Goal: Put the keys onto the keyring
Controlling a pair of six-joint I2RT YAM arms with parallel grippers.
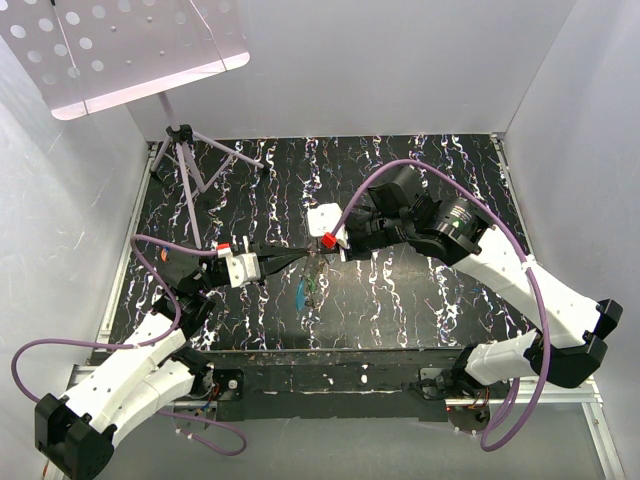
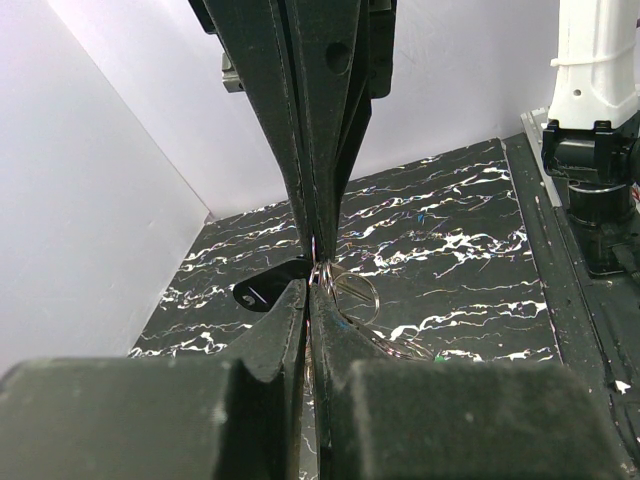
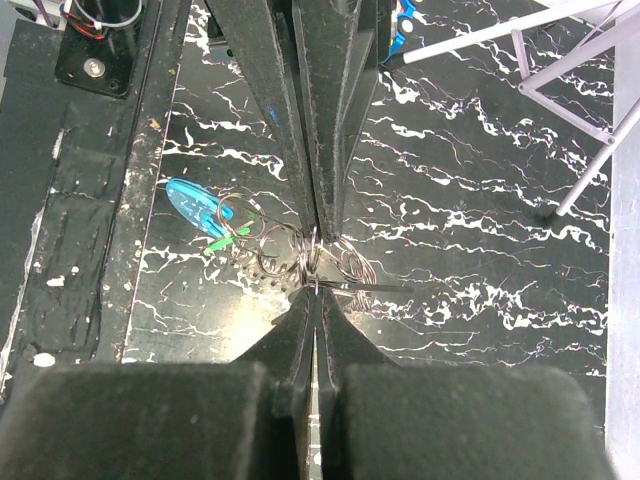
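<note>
My left gripper and my right gripper face each other tip to tip above the table, both shut. Thin wire loops of the keyring (image 3: 285, 245) are pinched at the left gripper's tips. A flat black key juts out sideways from between the tips; in the right wrist view it is seen edge-on at the right gripper's fingertips. From the rings hang a blue tag (image 3: 197, 205) and a green piece (image 3: 225, 240). Whether the key is threaded on a ring cannot be told, as fingers hide the contact.
At the back left a lilac tripod stand (image 1: 190, 165) carries a perforated panel (image 1: 120, 50). The dark marbled table (image 1: 420, 300) looks clear around the grippers. Purple cables (image 1: 530, 270) loop along both arms.
</note>
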